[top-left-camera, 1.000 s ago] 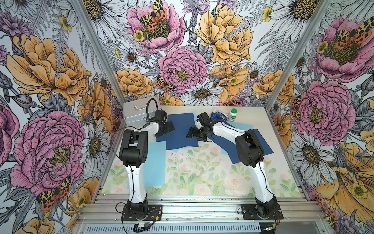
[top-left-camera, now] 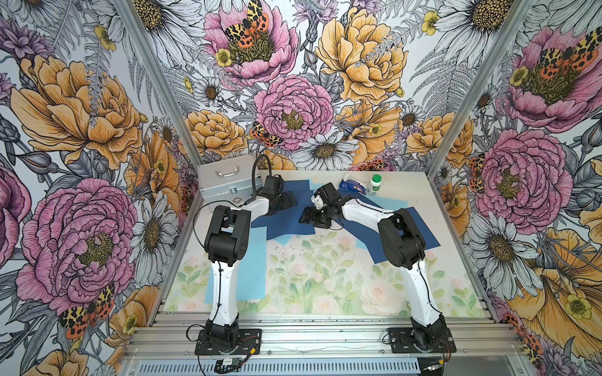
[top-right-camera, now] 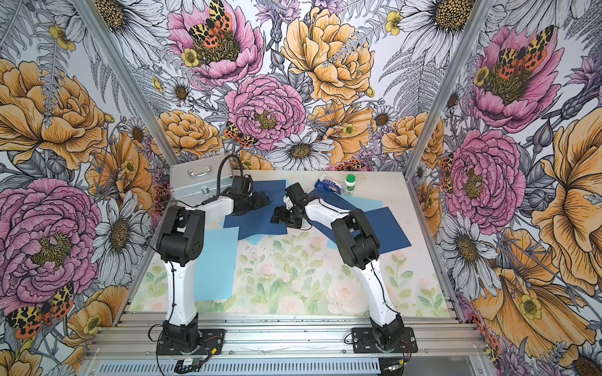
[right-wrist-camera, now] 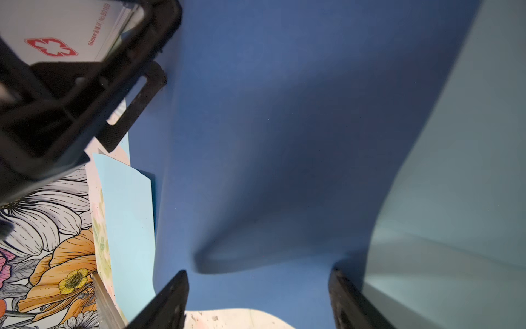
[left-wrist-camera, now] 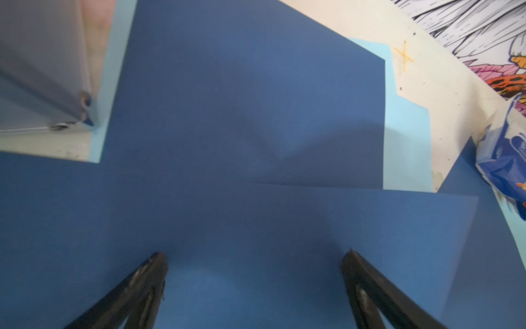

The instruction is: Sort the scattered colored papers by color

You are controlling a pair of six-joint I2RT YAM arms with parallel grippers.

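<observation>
Dark blue sheets [top-left-camera: 282,227] lie overlapping at the back middle of the table. My left gripper is open just over them, its fingers [left-wrist-camera: 145,288] apart with a sheet's dark blue surface below. My right gripper stands at the sheet's right part, fingers [right-wrist-camera: 171,296] apart; this sheet [right-wrist-camera: 301,137] bulges in the right wrist view. More dark blue paper [top-left-camera: 425,230] is spread on the right, with light blue paper [top-left-camera: 393,203] under it. A large light blue sheet [top-left-camera: 252,269] lies at the front left. The papers directly under my grippers are partly hidden.
A metal case [top-left-camera: 227,178] stands at the back left corner. A blue packet [top-left-camera: 352,185] and a white bottle with a green cap [top-left-camera: 375,183] stand at the back right, by the papers. The flowered front middle of the table [top-left-camera: 338,282] is clear.
My left gripper has moved right across the dark blue paper. My right gripper has shifted only slightly. The middle sheet's right front corner sits a little further left.
</observation>
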